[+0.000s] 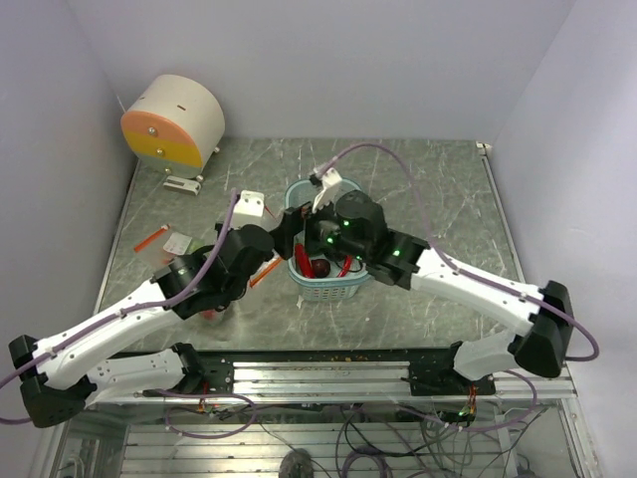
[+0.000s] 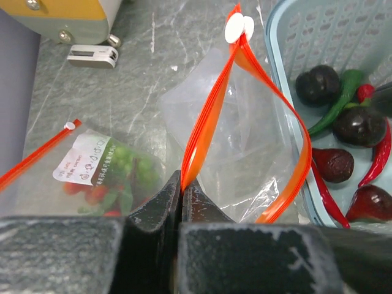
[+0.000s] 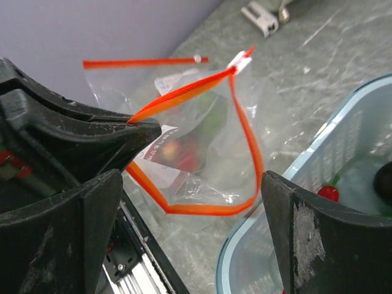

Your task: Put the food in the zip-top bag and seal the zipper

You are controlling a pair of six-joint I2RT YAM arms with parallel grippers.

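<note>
An empty zip bag (image 2: pixel 233 141) with orange zipper edges hangs open from my left gripper, which is shut on one of those edges at bottom centre of the left wrist view. My right gripper (image 1: pixel 317 209) stands open above the basket, just right of the left one; in its wrist view nothing is between its fingers and the bag's open mouth lies beyond them. Red chilies (image 2: pixel 383 153), a green pepper (image 2: pixel 338 101) and dark round vegetables (image 2: pixel 359 126) lie in the light-blue basket (image 1: pixel 328 289).
A second zip bag (image 2: pixel 92 184) holding red and green produce lies at the left. A cream box (image 1: pixel 171 119) with orange and yellow front stands at the back left, a small silver part (image 2: pixel 93 56) beside it. The table's right side is clear.
</note>
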